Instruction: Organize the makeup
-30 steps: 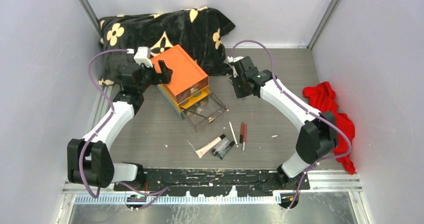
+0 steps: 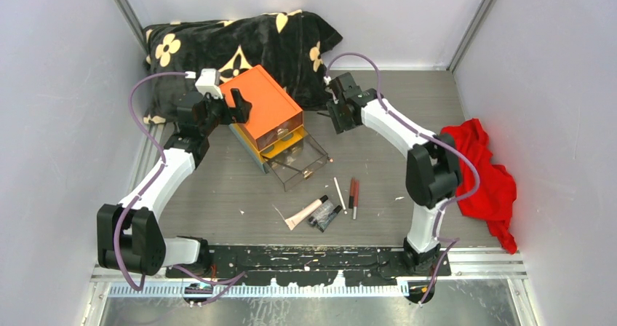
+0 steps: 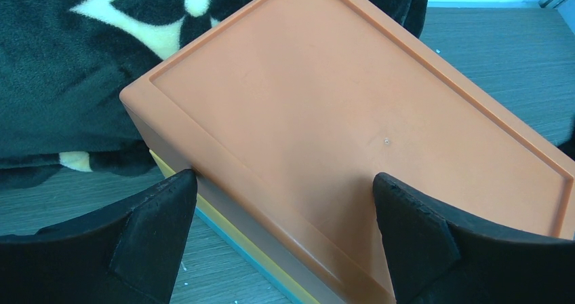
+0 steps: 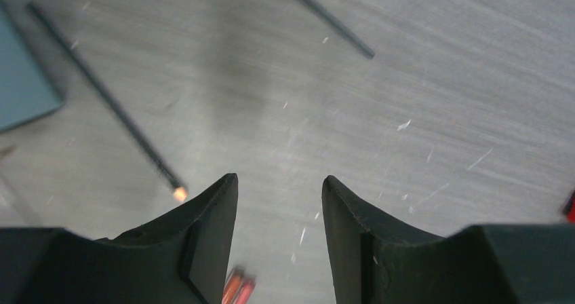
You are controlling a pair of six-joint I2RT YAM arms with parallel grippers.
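The orange-topped organizer (image 2: pixel 265 100) stands angled with its clear lower drawer (image 2: pixel 298 169) pulled out. My left gripper straddles the organizer's top edge at the left, fingers apart on its surface; whether it grips is unclear. My right gripper is open and empty above the floor right of the organizer, over two dark thin sticks (image 4: pixel 102 90) (image 4: pixel 319 12). At the front lie a cream tube (image 2: pixel 304 213), dark tubes (image 2: pixel 327 219), a white stick (image 2: pixel 338 191) and red-brown lip tubes (image 2: pixel 355 195).
A black patterned blanket (image 2: pixel 189 49) lies along the back. A red cloth (image 2: pixel 473 166) is at the far right. The floor between organizer and cloth is mostly clear.
The right arm's elbow has swung left and its gripper has shifted slightly toward the back. The left arm and organizer look unchanged.
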